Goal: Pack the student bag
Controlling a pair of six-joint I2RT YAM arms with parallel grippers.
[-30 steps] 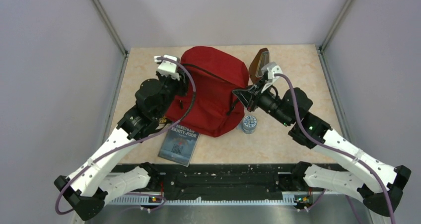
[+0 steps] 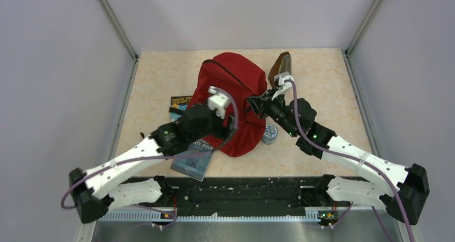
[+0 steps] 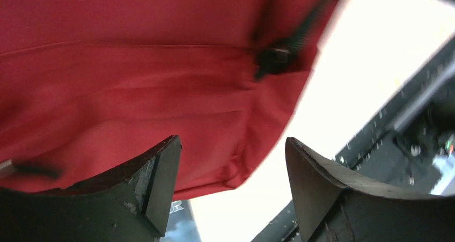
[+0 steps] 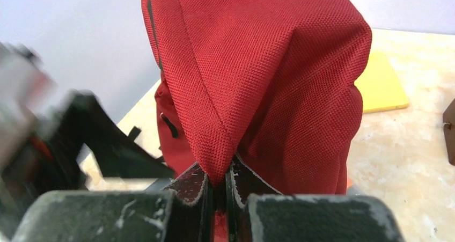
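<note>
The red bag (image 2: 228, 73) lies mid-table in the top view, a dark zip line crossing its upper part. My right gripper is shut on a fold of the bag's red cloth (image 4: 230, 65), at the bag's right side. Over the bag's middle, my left gripper (image 2: 232, 128) is blurred by motion. Its fingers stand wide apart in the left wrist view, open, with red cloth (image 3: 177, 92) beyond them and nothing held. A blue-grey book (image 2: 190, 166) lies at the front left, partly hidden by the left arm.
Another colourful book (image 2: 179, 101) shows left of the bag. A round tin (image 2: 270, 134) stands close to the bag's right edge, with a brown case (image 2: 277, 67) behind. A yellow item (image 4: 382, 83) lies beyond the bag. The table's right side is clear.
My left gripper has swung from the bag's left side rightward over its middle. The right gripper has shifted slightly left with the cloth, and the bag's front has slid a little toward the near edge.
</note>
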